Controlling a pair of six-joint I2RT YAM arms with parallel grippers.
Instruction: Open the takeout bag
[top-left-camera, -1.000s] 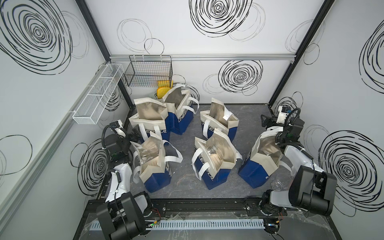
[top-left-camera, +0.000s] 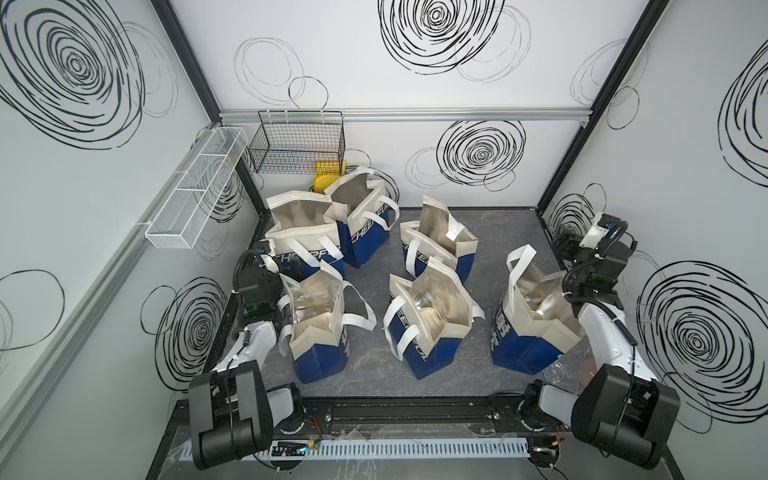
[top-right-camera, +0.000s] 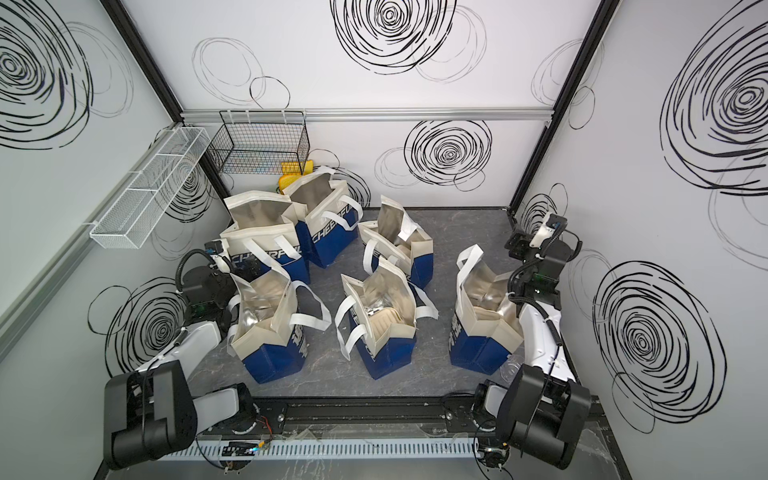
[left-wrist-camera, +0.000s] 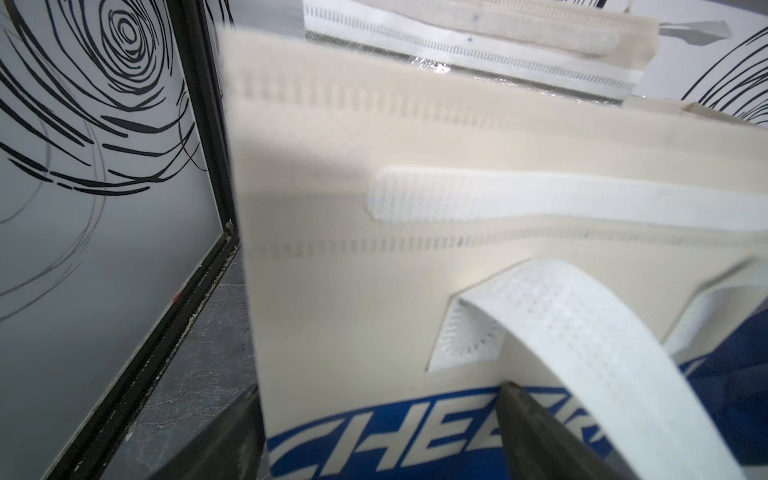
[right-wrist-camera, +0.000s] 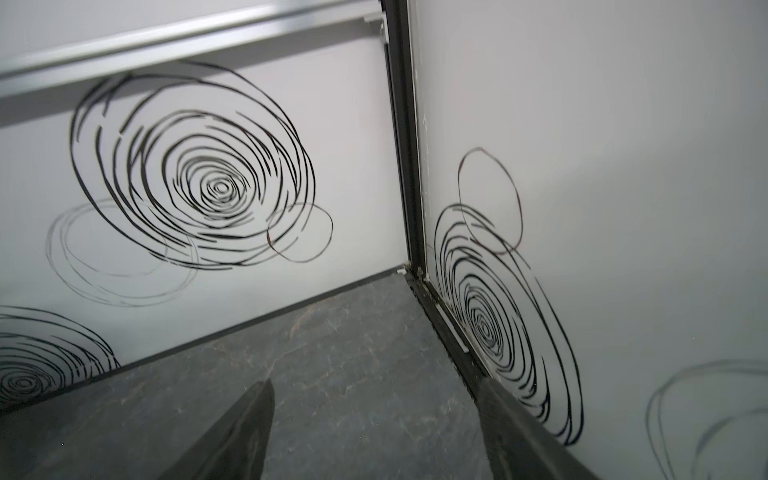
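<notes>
Several blue and cream takeout bags stand upright with gaping tops and silver linings. At the front are a left bag, a middle bag and a right bag. Behind them stand a back-left bag, another bag beside it, and a back-middle bag. My left gripper is open in front of the back-left bag's lettered face, below its white handle; whether it touches is unclear. Near the right wall, behind the right bag, my right gripper stands open with nothing between its fingers.
A black wire basket hangs on the back wall, with a yellow object below it. A white wire rack lines the left wall. Bare table shows at the back right.
The left arm has shifted right, and the left bag and back-left bag sit slightly further right. The right bag has moved right and turned, its handle now raised. The right gripper has moved right.
</notes>
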